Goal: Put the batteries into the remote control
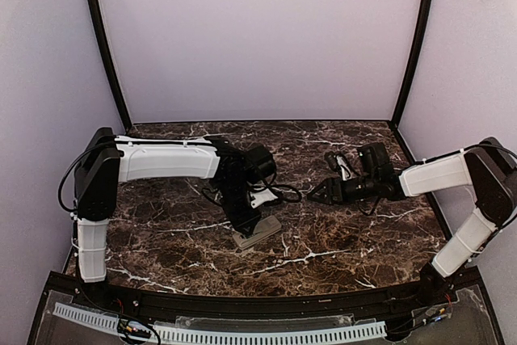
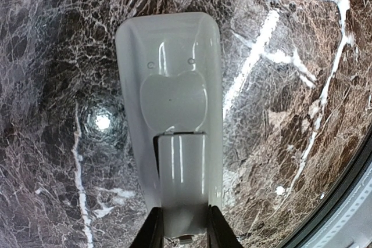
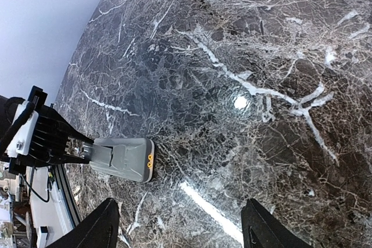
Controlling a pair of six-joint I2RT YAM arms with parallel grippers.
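A grey remote control (image 1: 265,229) lies on the dark marble table, seen close in the left wrist view (image 2: 173,97) and at the lower left of the right wrist view (image 3: 133,158). My left gripper is down at one end of it, fingers either side of its narrower cover, gripping it. My right gripper hangs open above the table to the right, nothing between its fingers. No batteries are visible.
The marble table (image 1: 339,264) is mostly bare around the remote and at the back. Pale walls stand at the sides and back; a dark rail runs along the front edge.
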